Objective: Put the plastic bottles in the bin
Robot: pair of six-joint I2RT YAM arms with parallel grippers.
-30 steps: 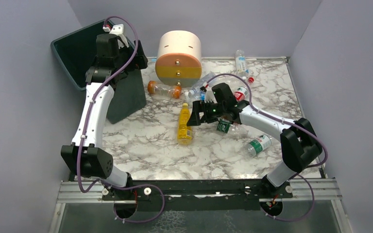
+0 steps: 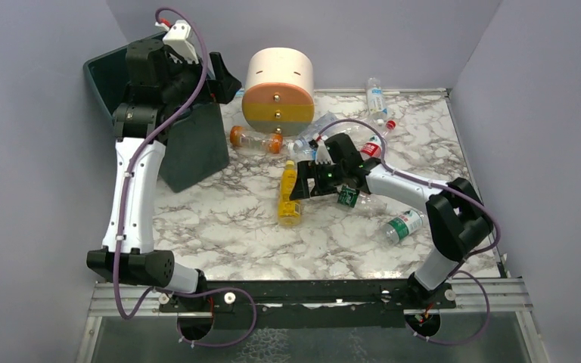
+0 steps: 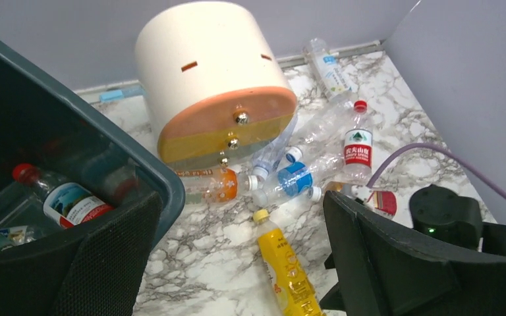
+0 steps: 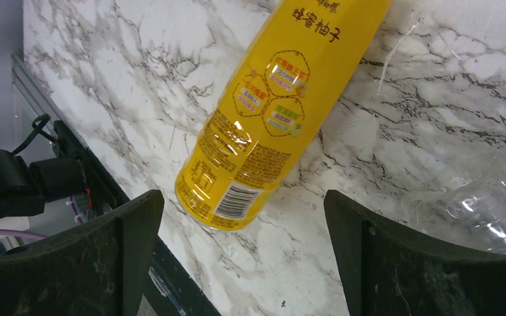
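Note:
A yellow bottle (image 2: 288,197) lies on the marble table; in the right wrist view it (image 4: 263,131) fills the space between and ahead of the open fingers of my right gripper (image 2: 302,185), which is just right of it, not closed on it. My left gripper (image 2: 223,79) is open and raised over the edge of the dark bin (image 2: 197,151), with nothing between its fingers. In the left wrist view the bin (image 3: 105,138) holds a red-capped bottle (image 3: 72,204) and other bottles.
Several clear bottles, among them an orange-labelled one (image 2: 256,140) and a green-labelled one (image 2: 402,227), lie round the table's right and back. A cream drum-shaped container (image 2: 278,76) stands at the back. The front left of the table is clear.
My left arm has shifted slightly left and toward the back. My right gripper has moved slightly toward the front, closer alongside the yellow bottle.

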